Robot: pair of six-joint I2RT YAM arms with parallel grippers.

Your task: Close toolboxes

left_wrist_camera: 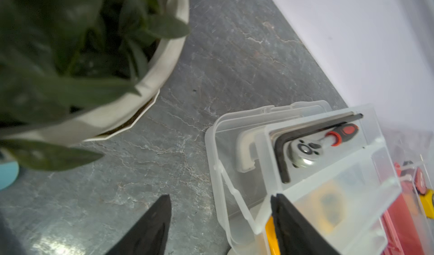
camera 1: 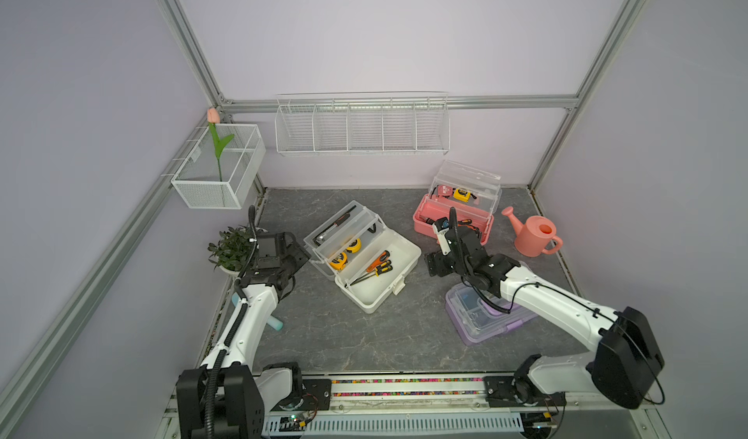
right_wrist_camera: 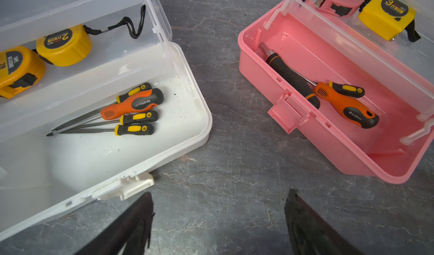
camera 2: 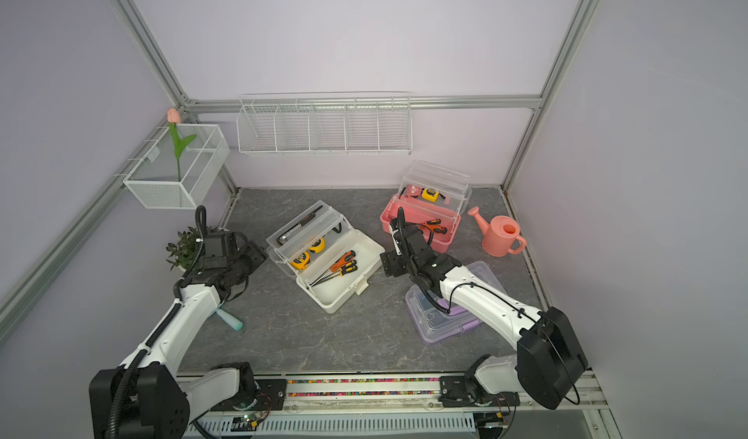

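Note:
A white toolbox [camera 1: 393, 283] with clear lid trays raised holds tape measures and screwdrivers in the middle left. A pink toolbox [right_wrist_camera: 336, 160] at the back right stands open, with tapes and screwdrivers. A purple toolbox [camera 1: 475, 322] at the front right looks shut, partly under the right arm. My left gripper hangs above the table beside the white box's clear lid; its fingers are apart. My right gripper is over bare table between and before the white and pink boxes, fingers apart with nothing between them.
A potted plant [left_wrist_camera: 72, 83] is close to the left gripper. A pink watering can [camera 1: 533, 236] stands at the right. A light-blue hand trowel [camera 2: 230, 320] lies at front left. Wire baskets hang above. The front middle of the table is clear.

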